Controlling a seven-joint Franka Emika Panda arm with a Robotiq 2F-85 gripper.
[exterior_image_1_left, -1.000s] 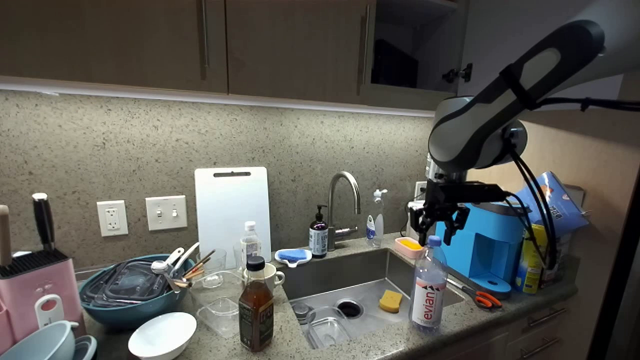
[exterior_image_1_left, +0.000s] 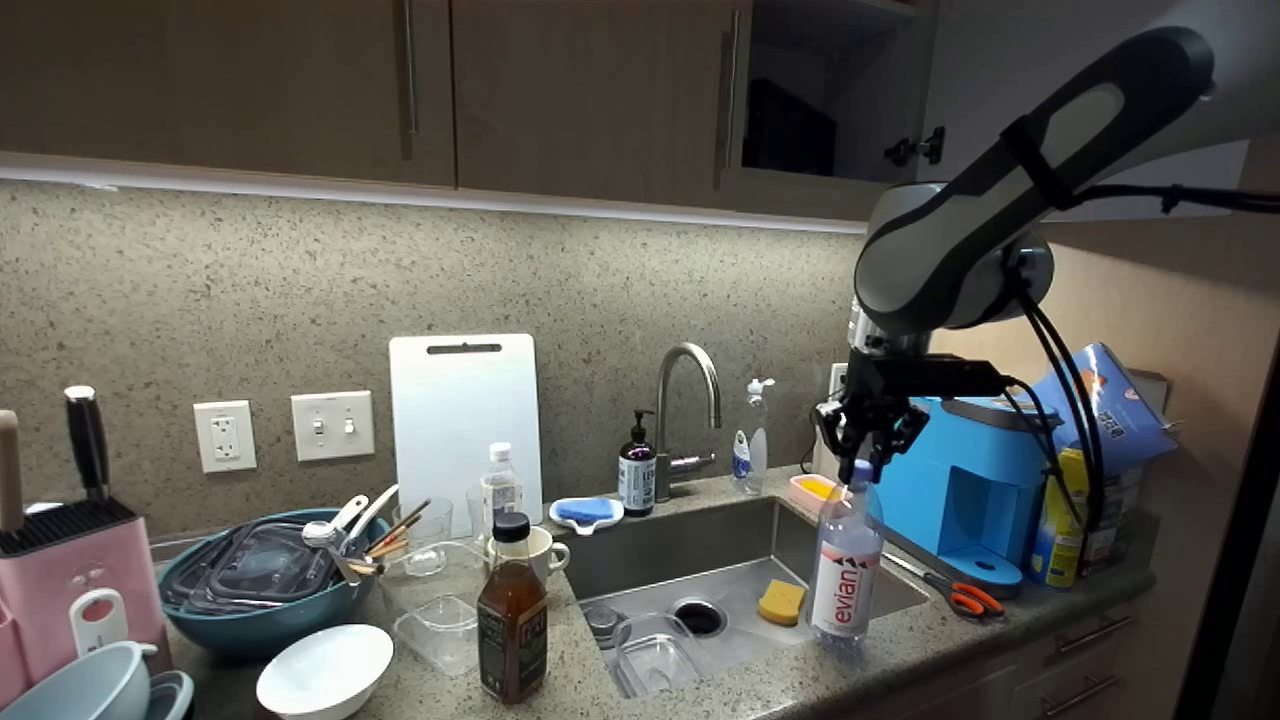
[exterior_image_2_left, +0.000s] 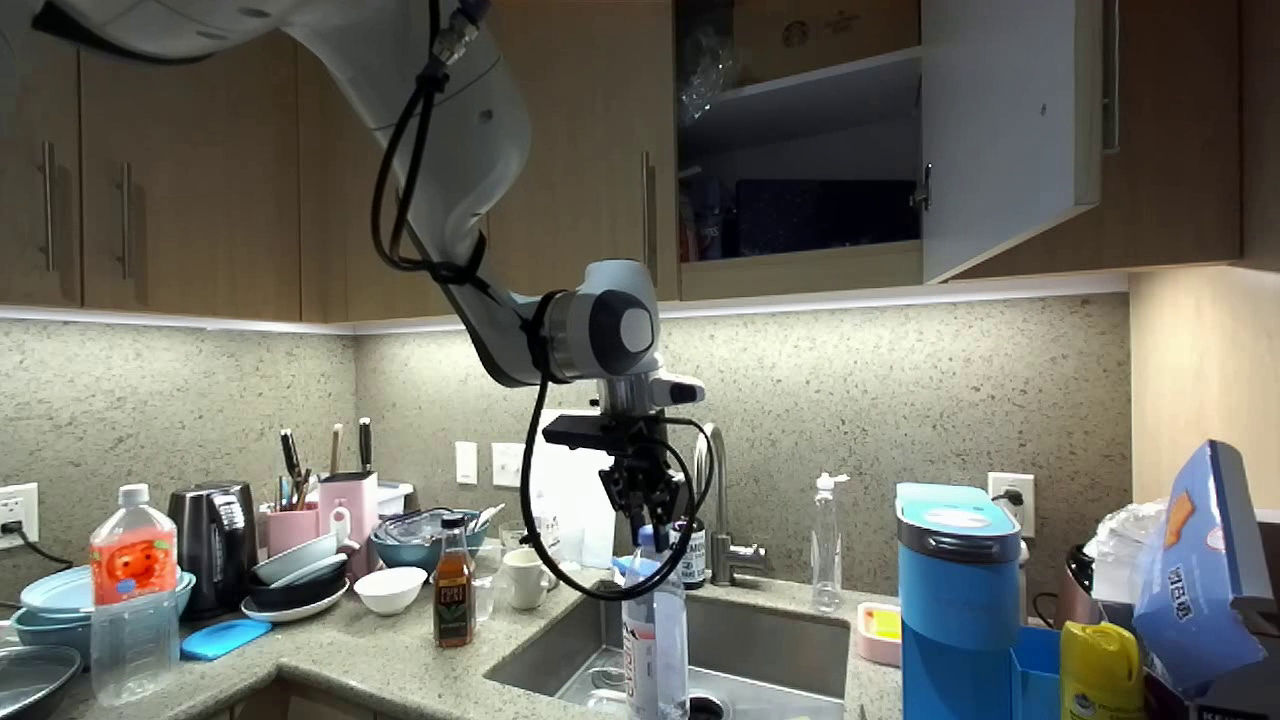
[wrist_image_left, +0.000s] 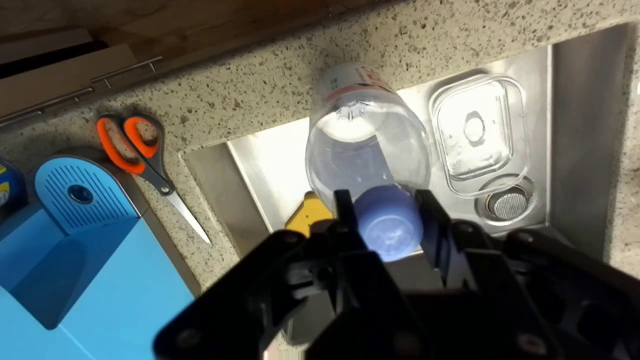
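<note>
A clear Evian bottle (exterior_image_1_left: 848, 584) with a pink-and-white label stands nearly upright at the front rim of the sink in exterior view 1. My gripper (exterior_image_1_left: 864, 466) is over its top, shut on the light-blue cap. From the wrist view, the cap (wrist_image_left: 390, 222) sits between the two dark fingers, and the bottle's clear body leans away toward the counter's front edge. Exterior view 2 shows the same bottle (exterior_image_2_left: 655, 642) below my gripper (exterior_image_2_left: 649, 532), its base cut off by the frame. Whether the base touches the counter is hard to tell.
The steel sink (exterior_image_1_left: 672, 540) holds a yellow sponge (exterior_image_1_left: 782, 602) and a clear container (wrist_image_left: 474, 129). Orange-handled scissors (wrist_image_left: 144, 156) and a blue coffee machine (exterior_image_1_left: 960, 480) are close on the right. A tea bottle (exterior_image_1_left: 512, 618) stands left of the sink.
My gripper has come up a little and its fingers have closed on the cap. The bottle has shifted slightly left and appears a little higher, with a slight tilt.
</note>
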